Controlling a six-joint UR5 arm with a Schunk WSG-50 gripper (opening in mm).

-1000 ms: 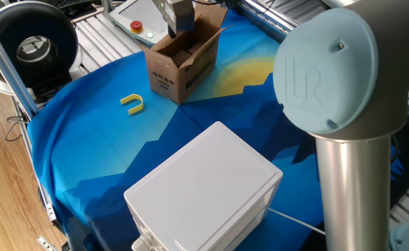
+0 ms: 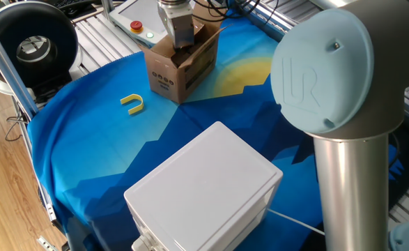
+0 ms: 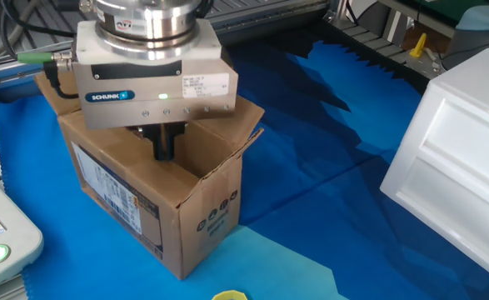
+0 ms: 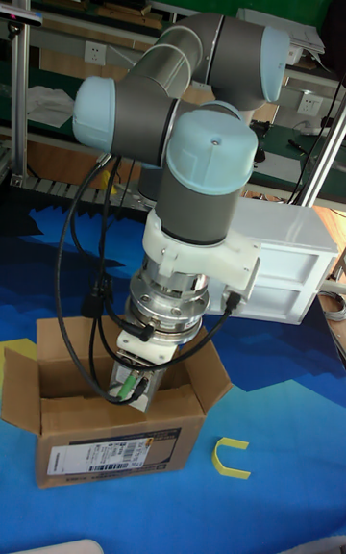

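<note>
An open cardboard box (image 3: 127,179) stands on the blue cloth with its flaps up; its inside is mostly hidden. My gripper (image 3: 164,155) points down at the box opening, its dark fingers (image 3: 162,142) reaching just inside the rim. From this side the fingers overlap, so I cannot see a gap or anything between them. In exterior view 1 the gripper body covers part of the opening, and in exterior view 3 the fingers are hidden. A yellow U-shaped piece (image 2: 141,103) lies on the cloth beside the box, apart from the gripper.
A white drawer cabinet (image 2: 204,185) stands on the cloth, well apart from the box. A control panel with a red stop button (image 2: 136,26) lies behind the box. Cables (image 4: 77,292) hang along the wrist. Clear cloth (image 2: 86,150) extends around the yellow piece.
My gripper has come down toward the box opening and turned more upright. The box, the yellow piece and the white cabinet have stayed in place.
</note>
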